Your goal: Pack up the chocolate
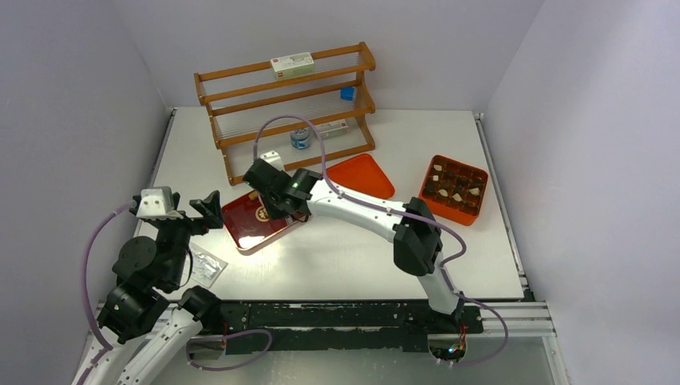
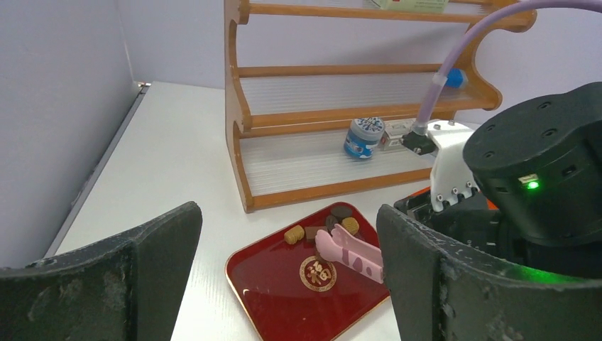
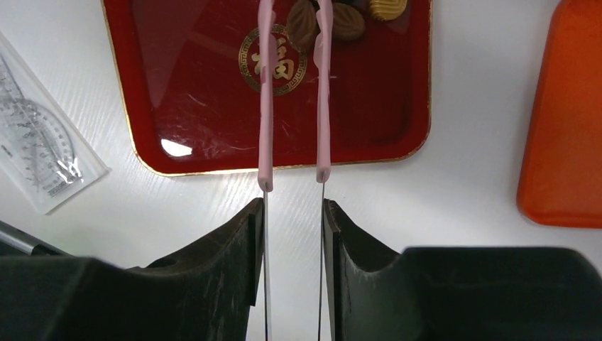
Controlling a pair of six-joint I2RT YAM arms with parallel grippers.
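My right gripper is shut on pink tongs [image 3: 265,128], whose two arms stand apart. They reach over the red tray [image 3: 213,135], with a brown chocolate [image 3: 303,27] between their far ends; contact cannot be told. Another brown chocolate [image 3: 348,23] and a tan one [image 3: 388,7] lie alongside. In the left wrist view several chocolates cluster at the tray's back, including a tan one [image 2: 294,234]. My left gripper stands open and empty, left of the tray. The orange box [image 1: 447,212] at the right has dark compartments with pale pieces in several.
An orange lid-like tray [image 1: 365,176] lies right of the red one. Behind stands a wooden rack [image 1: 367,104] holding boxes and a blue jar [image 1: 300,139]. A clear packet [image 1: 206,266] lies front left. The table's middle front is clear.
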